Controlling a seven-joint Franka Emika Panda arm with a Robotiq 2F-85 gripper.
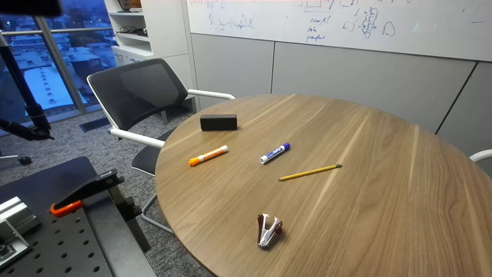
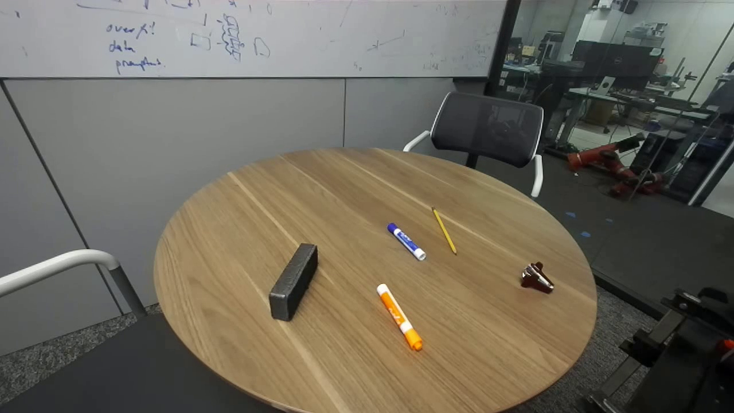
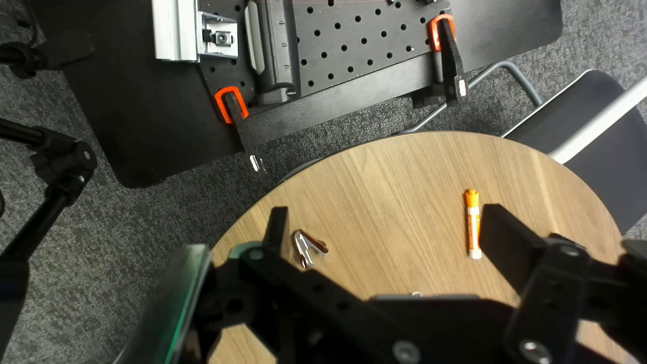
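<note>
My gripper is open in the wrist view, its two dark fingers wide apart over the round table with nothing held between them. An orange marker and a blue marker lie apart on the wood. Close to the blue one is a yellow pencil. Towards the table's back left in exterior view 1 sits a black eraser-like block. A dark red and silver staple remover rests nearer the camera; in the wrist view it shows beside the left finger. The gripper's body hides much of the tabletop there.
Beside the table stands a black bench with a perforated plate and clamps whose bars reach towards the table edge. Chairs stand close around. The table's right half in exterior view 1 is clear.
</note>
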